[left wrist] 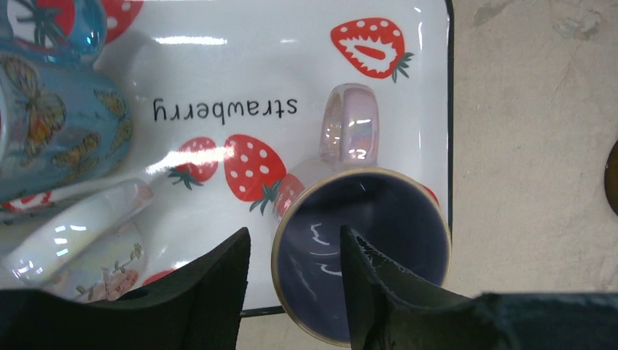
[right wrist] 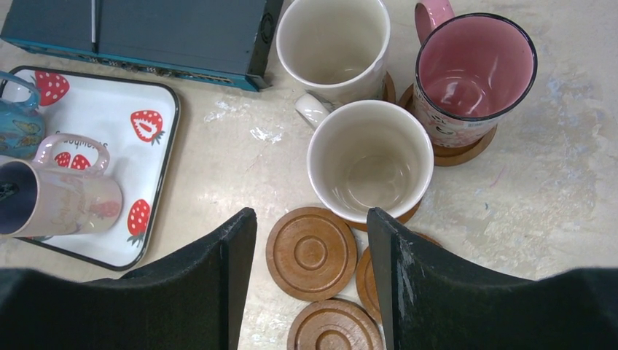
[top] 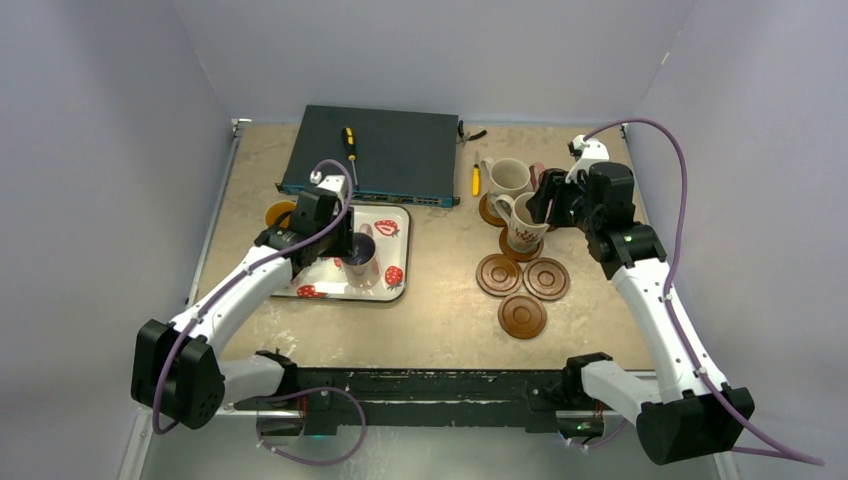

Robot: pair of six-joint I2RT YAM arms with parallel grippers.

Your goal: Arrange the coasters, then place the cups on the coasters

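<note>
A pale cup (top: 362,266) with a dark inside stands on the strawberry tray (top: 398,222), its handle toward the back. My open left gripper is over this cup. In the left wrist view, one finger (left wrist: 237,259) appears outside the cup's rim and the other overlaps its opening; whether they touch it I cannot tell. Bare wooden coasters (top: 522,316) lie right of the table's middle. My right gripper is open with nothing held, close by a white cup (right wrist: 370,160) on a coaster.
Another white cup (right wrist: 334,44) and a pink-lined cup (right wrist: 474,69) stand on coasters behind. A blue butterfly cup (left wrist: 62,124) shares the tray. A dark flat box (top: 380,145) fills the back. The table between tray and coasters is clear.
</note>
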